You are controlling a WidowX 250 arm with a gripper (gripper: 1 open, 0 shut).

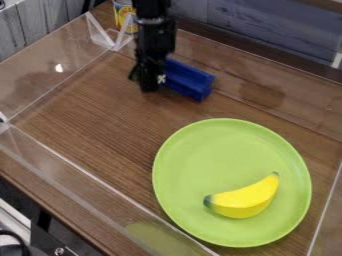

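Note:
My black gripper (150,72) reaches down at the top centre, low over the wooden table, shut as far as shows. A blue block (190,82) lies just to its right, partly behind it. A yellow banana (243,198) rests on a green plate (201,150) in the lower right.
A yellow can (123,18) stands at the back left behind a clear plastic piece (110,34). The wooden table (83,130) is clear on the left and at the back right. Clear walls edge the table.

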